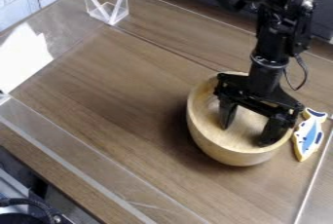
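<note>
My black gripper (250, 121) reaches down inside a light wooden bowl (221, 148) on the right half of the table, its two fingers spread open within the bowl. I see nothing held between them, though the bowl's floor is partly hidden by the gripper. A small fish-shaped piece (309, 136) in white, yellow and blue lies just right of the bowl.
The wooden table (104, 101) is clear to the left of the bowl. A clear plastic stand (107, 9) sits at the back left. A dark wall edge runs along the back, and cables and dark gear lie beyond the front-left edge.
</note>
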